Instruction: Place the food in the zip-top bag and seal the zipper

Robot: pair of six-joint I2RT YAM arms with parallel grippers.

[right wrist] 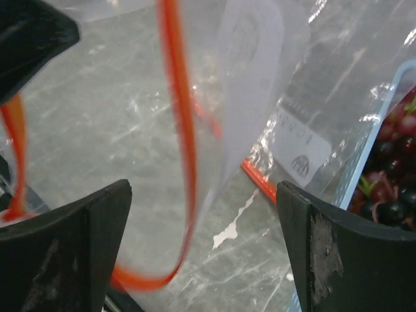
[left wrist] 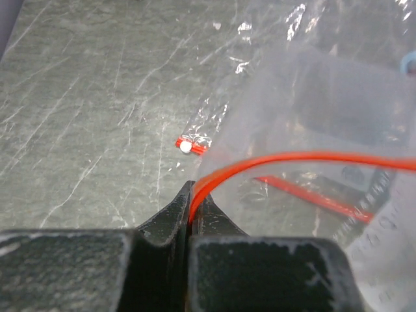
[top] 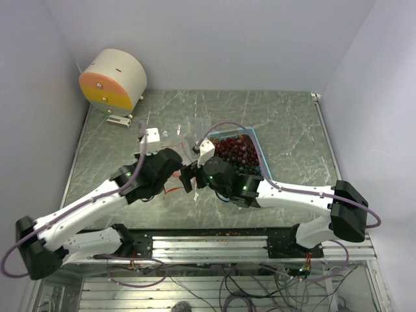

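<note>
A clear zip top bag (left wrist: 325,104) with an orange-red zipper strip rises from the table. My left gripper is shut on that strip, which curves away to the right in the left wrist view. The right gripper stands open close beside the left one; in the right wrist view a blurred loop of the strip (right wrist: 184,123) hangs loosely in the gap, not pinched. Dark red grapes or cherries (top: 238,153) fill a light-blue tray (top: 266,159) right of the bag. In the top view both arms cover most of the bag's mouth.
Another red strip (left wrist: 318,196) with a white end piece (left wrist: 186,147) lies on the table below the raised part. A rounded box (top: 120,78) with coloured drawers stands at the back left. Free table (top: 299,140) extends right of the tray.
</note>
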